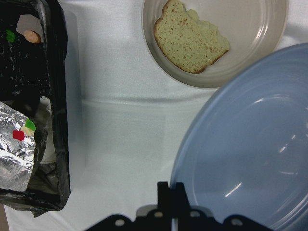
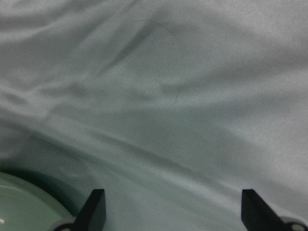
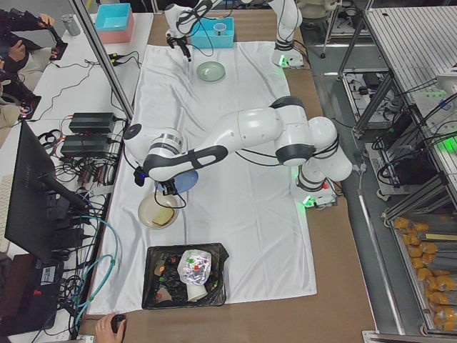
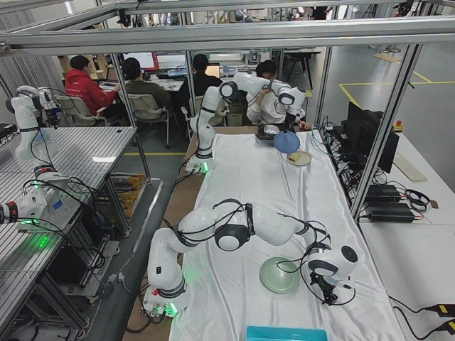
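Note:
My left gripper is shut at the edge of a blue plate (image 1: 245, 139), its fingertips on the rim in the left wrist view. A beige plate (image 1: 260, 19) holds a piece of bread (image 1: 187, 41) beside it. A black-lined bin (image 1: 57, 144) with foil and scraps stands to the left in that view. My right gripper is open over the white cloth, with a green plate (image 2: 24, 207) just off to its side.
A turquoise tray (image 4: 284, 334) lies at the green plate's end of the table. Most of the white cloth (image 3: 250, 214) between the arms is clear. A person's hand is at the near table edge beside the bin.

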